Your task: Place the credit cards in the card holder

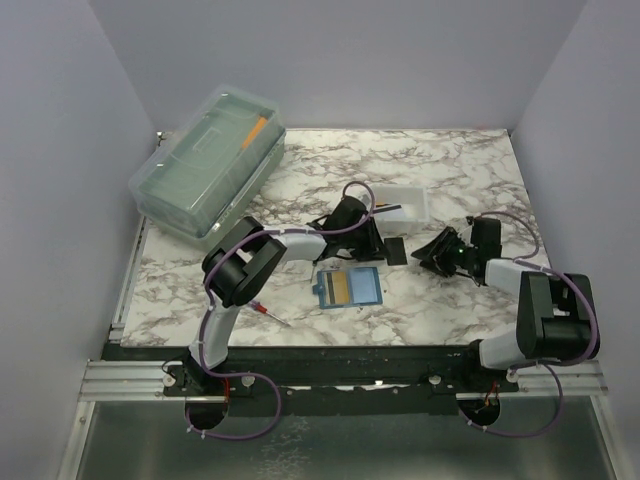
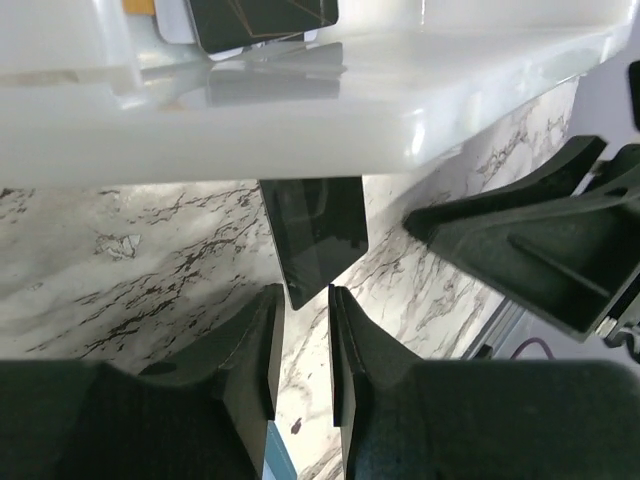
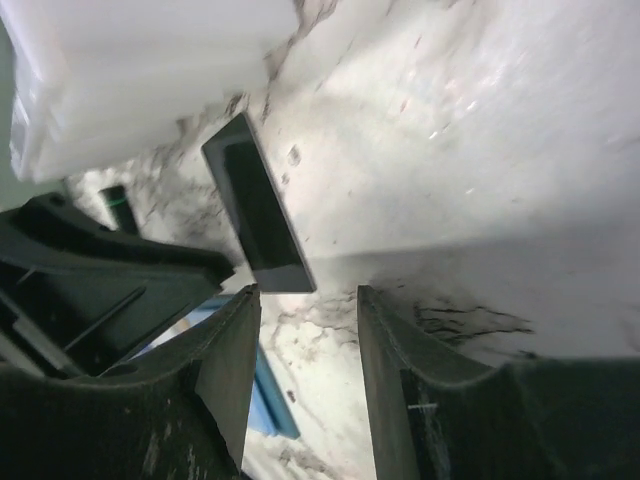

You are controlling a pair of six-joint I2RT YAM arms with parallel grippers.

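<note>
A black card [image 1: 395, 251] lies on the marble table just in front of the white tray, between my two grippers. In the left wrist view the black card [image 2: 312, 235] shows partly beyond the fingertips, its far end hidden by the tray. My left gripper is open a little, nothing between its fingers. My right gripper stands apart from the black card [image 3: 255, 205], its fingers parted and empty. The card holder [image 1: 350, 287] lies opened on the table, blue with a tan side, left of and nearer than the card.
The white tray [image 1: 422, 205] behind the card holds more cards, one of them black [image 2: 260, 20]. A large lidded green box [image 1: 205, 165] fills the back left. A red and white pen [image 1: 268, 313] lies front left. The table's right side is clear.
</note>
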